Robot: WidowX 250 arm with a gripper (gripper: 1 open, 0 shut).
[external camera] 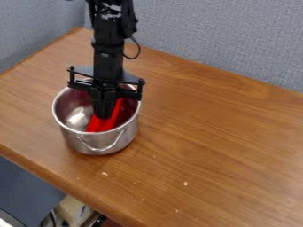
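A steel pot (101,140) with a wire handle stands on the left of the wooden table. A long red object (101,124) lies inside it, partly hidden. My black gripper (104,111) reaches down from above into the pot, its fingertips at the red object. The fingertips are small and dark here, so whether they are open or shut is unclear.
The wooden table (219,151) is bare and clear to the right of the pot and behind it. Its edge runs along the lower left, with a grey-blue surface beyond. Textured grey walls stand at the back.
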